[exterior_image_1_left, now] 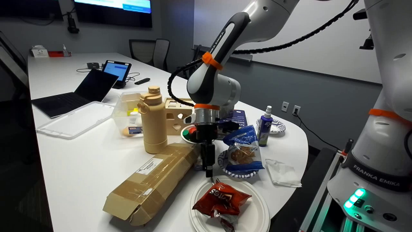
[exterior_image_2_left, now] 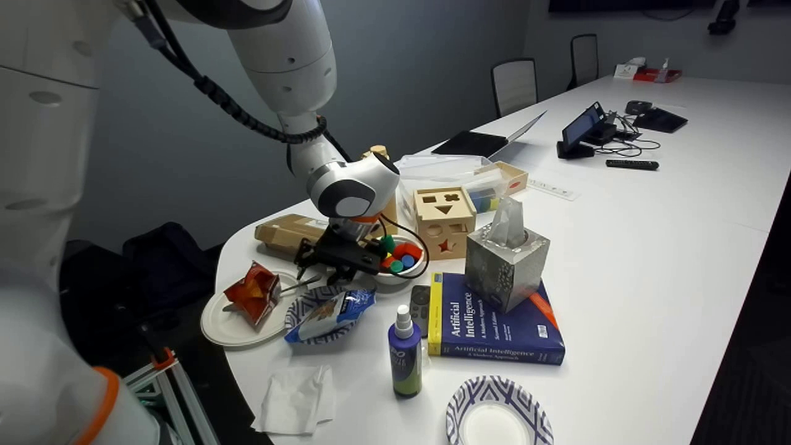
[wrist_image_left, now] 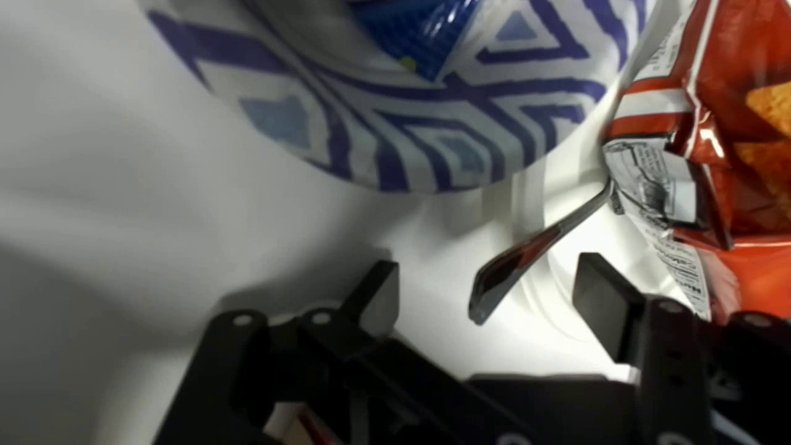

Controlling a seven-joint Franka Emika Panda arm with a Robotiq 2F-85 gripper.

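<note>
In the wrist view my gripper is open, its two fingers well apart. A shiny metal utensil handle (wrist_image_left: 511, 271) reaches into the gap between them, touching neither finger as far as I can see. The utensil's other end is hidden under a red chip bag (wrist_image_left: 741, 170). That bag (exterior_image_1_left: 222, 199) lies on a white plate (exterior_image_1_left: 260, 214), and the handle sticks out over the plate's rim. In exterior view 1 the gripper (exterior_image_1_left: 209, 172) points down just behind the plate.
A patterned bowl (wrist_image_left: 452, 141) holding a blue snack bag (exterior_image_2_left: 334, 315) is close beside the fingers. A long cardboard box (exterior_image_1_left: 154, 181) lies on the other side, with a tan bottle (exterior_image_1_left: 155, 123) behind it. A bowl of coloured blocks (exterior_image_2_left: 400, 256) stands near the arm.
</note>
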